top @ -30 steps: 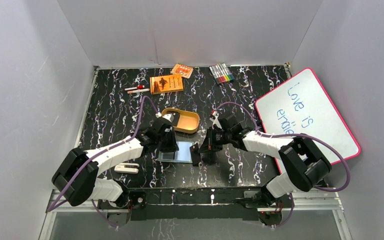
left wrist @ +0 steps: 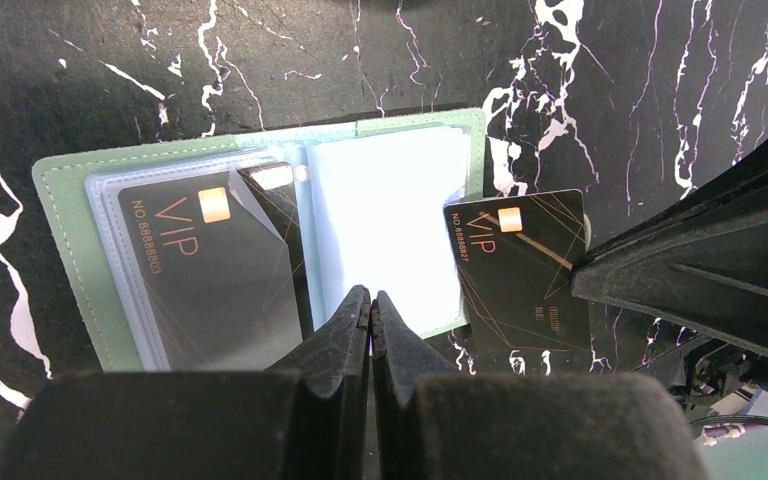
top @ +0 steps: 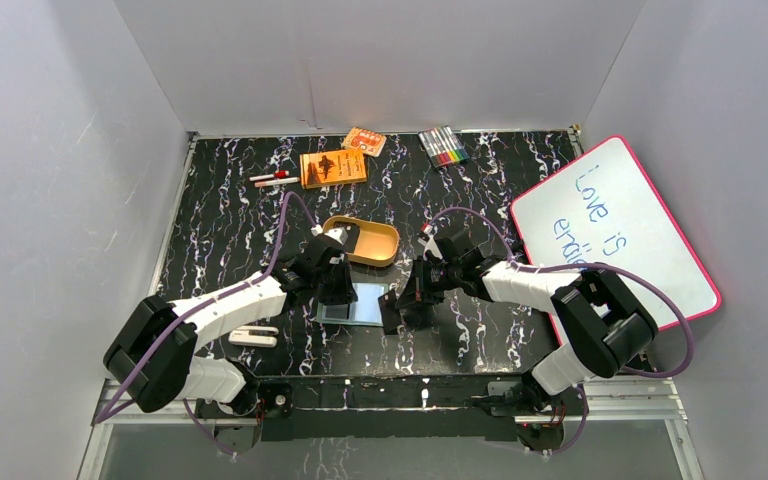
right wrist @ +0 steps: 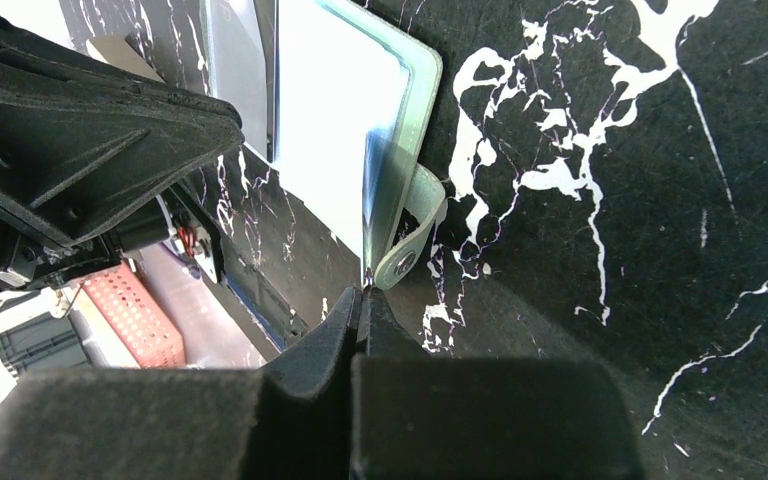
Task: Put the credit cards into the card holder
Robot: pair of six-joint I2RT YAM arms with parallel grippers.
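The pale green card holder (left wrist: 70, 250) lies opened flat on the table. Its clear left pocket has a black VIP card (left wrist: 185, 280) in it, with part of another dark card (left wrist: 290, 190) showing beside that one. White fills the right side (left wrist: 390, 220). My right gripper is shut on a black VIP card (left wrist: 520, 265), which it holds by the edge at the holder's right side; its near corner overlaps the holder's edge in the left wrist view. Above the holder's middle, my left gripper is shut, nothing visible between its fingers.
An orange tray (top: 385, 245) with dark cards (top: 348, 236) inside stands just behind the holder. Farther back lie a yellow box (top: 333, 168), markers and pens. A whiteboard (top: 615, 235) occupies the right side. Open tabletop lies right of the card.
The right gripper and its card have shifted very slightly left, towards the holder. The left arm and the holder look unmoved.
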